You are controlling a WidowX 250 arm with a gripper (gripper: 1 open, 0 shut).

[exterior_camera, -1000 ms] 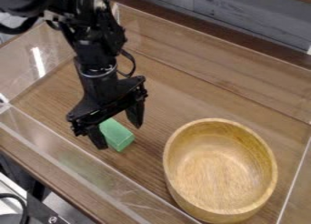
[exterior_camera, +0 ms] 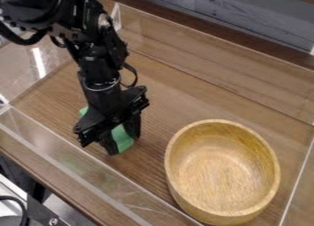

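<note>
My black gripper (exterior_camera: 113,119) reaches down from the upper left to a small green block (exterior_camera: 120,136) on the wooden table (exterior_camera: 208,64). Its fingers are around the block, partly covering it; whether they press on it is hard to tell.
A tan oval bowl (exterior_camera: 221,170) stands at the lower right. Clear panels edge the tray at left and along the bottom. The table behind the bowl is clear.
The gripper has come lower over the green block, and its fingers now cover more of it. The bowl has not moved.
</note>
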